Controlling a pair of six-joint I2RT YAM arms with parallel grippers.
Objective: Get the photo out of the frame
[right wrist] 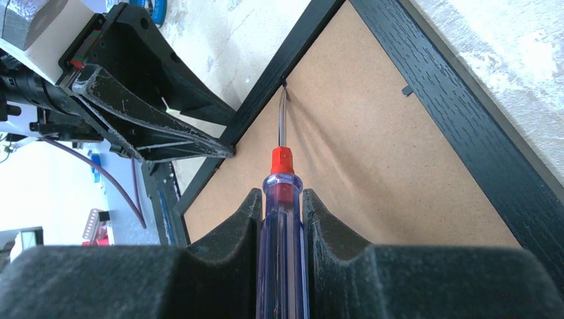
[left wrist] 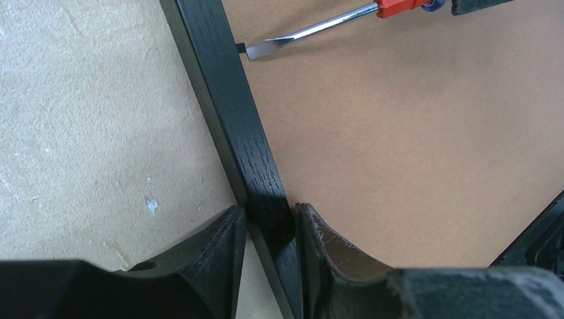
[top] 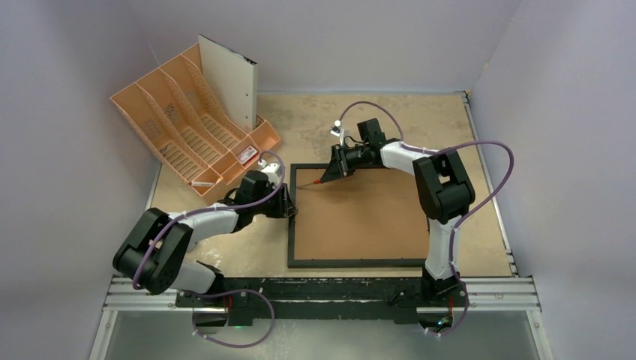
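The picture frame (top: 291, 244) lies face down, its brown backing board (top: 367, 225) upward and the photo out of sight. Small dark tabs (right wrist: 408, 90) stick out from its black bars over the board. My right gripper is shut on a screwdriver (right wrist: 281, 186) with a red collar and clear purplish handle. In the left wrist view, the flat screwdriver blade (left wrist: 266, 48) meets a tab on the left bar. My left gripper straddles that same bar nearer the front, its fingers (left wrist: 229, 232) close against both sides, part open and not yet shut on it.
An orange slotted rack (top: 187, 124) stands at the back left, with a white panel (top: 229, 82) upright in it. Bare table (top: 442, 120) shows behind and to the right of the frame. Walls rise at the back and sides.
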